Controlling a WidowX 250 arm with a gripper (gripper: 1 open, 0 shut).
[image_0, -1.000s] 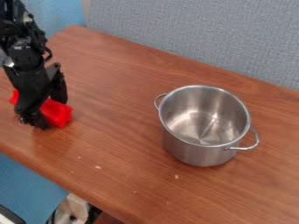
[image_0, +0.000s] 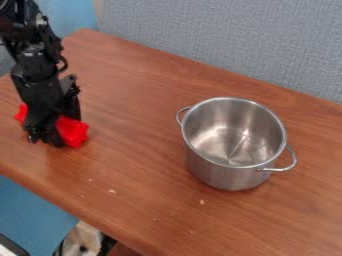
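Note:
My black gripper (image_0: 51, 125) is low over the table's left side, pointing down, shut on a red object (image_0: 72, 131) that shows on both sides of the fingers. The object's shape is partly hidden behind the gripper. A steel pot (image_0: 207, 145) with two handles stands upright and apart from it, to the right.
The wooden table (image_0: 160, 215) is clear between gripper and pot and behind them. Its left edge runs diagonally below the gripper, with a blue surface (image_0: 27, 205) beyond. A grey padded wall (image_0: 227, 40) runs along the back.
The gripper and the red object have shifted slightly to the right over the last second, and the arm's upper part has changed angle a little. The pot has not moved.

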